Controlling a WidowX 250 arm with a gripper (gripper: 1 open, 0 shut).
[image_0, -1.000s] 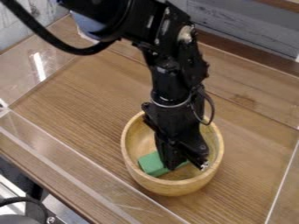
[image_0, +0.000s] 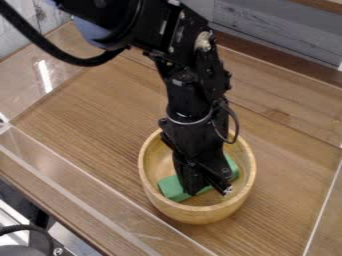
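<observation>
A round light-wood bowl (image_0: 164, 203) sits on the wooden table, with a green block (image_0: 175, 188) lying in it. My black gripper (image_0: 211, 185) reaches down into the bowl from above, its tip over the block. The fingers are dark and overlap in this view, so whether anything is between them is hard to make out; part of the block is hidden behind them.
The wooden table (image_0: 80, 120) is clear to the left and right of the bowl. A grey plank wall (image_0: 281, 35) stands at the back, and the table's edge runs along the lower left.
My gripper has shifted slightly inside the bowl, and more of the green block shows on the right of the fingers. The bowl is in about the same place.
</observation>
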